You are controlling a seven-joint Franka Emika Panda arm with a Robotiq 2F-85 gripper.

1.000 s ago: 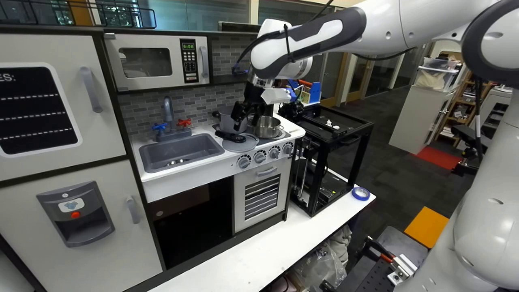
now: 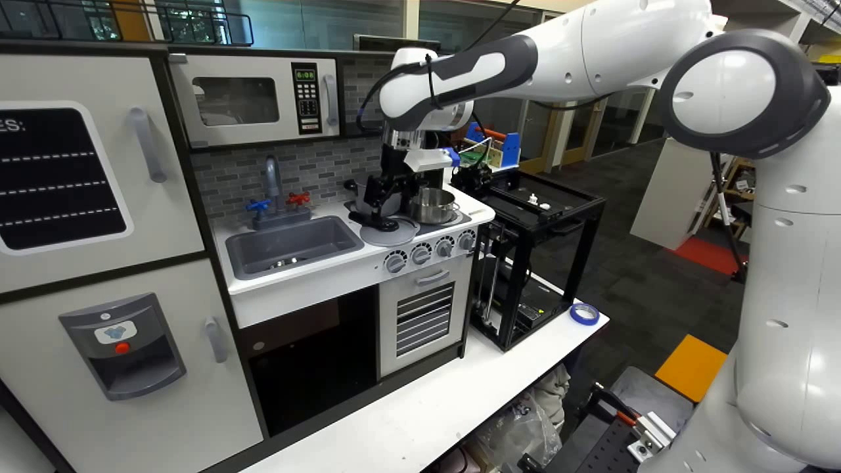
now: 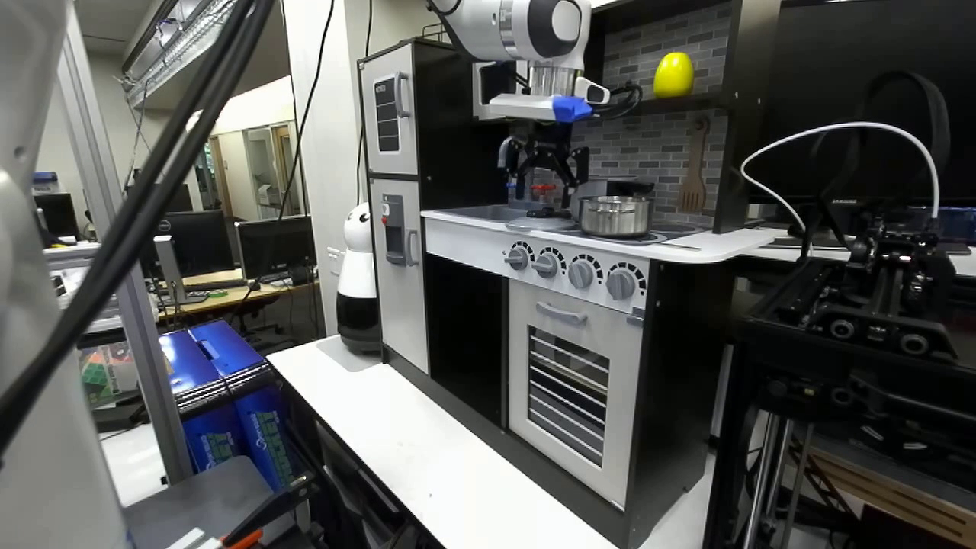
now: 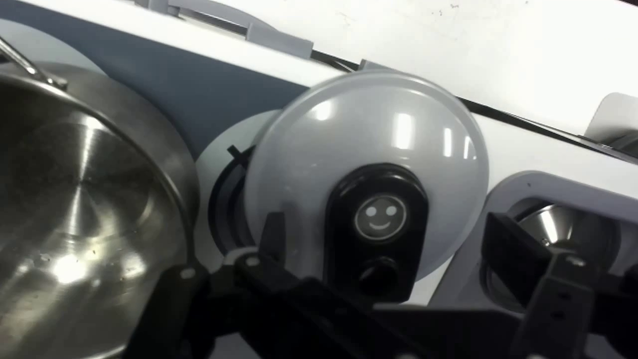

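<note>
A round grey lid (image 4: pixel 365 125) with a long black handle (image 4: pixel 378 239) bearing a smiley face lies flat at the front of the stove, beside the sink. My gripper stands open above it, one finger on either side of the handle and nothing held. In the first exterior view the gripper is close over the lid (image 2: pixel 400 235) and hides part of the handle. Next to the lid is a steel pot (image 2: pixel 433 208), empty inside in the wrist view. A grey pot (image 2: pixel 366 197) stands behind, partly hidden by the gripper.
The grey sink (image 2: pixel 295 246) lies to the lid's left in the first exterior view, with a shiny metal item (image 4: pixel 565 230) in it. The faucet (image 2: pixel 272 180) rises behind the sink. A microwave (image 2: pixel 256 101) and a shelf with a yellow object (image 3: pixel 674 75) hang above.
My arm has moved left and the gripper has come down, from over the pots to just above the lid's handle. The lid and pots have stayed put.
</note>
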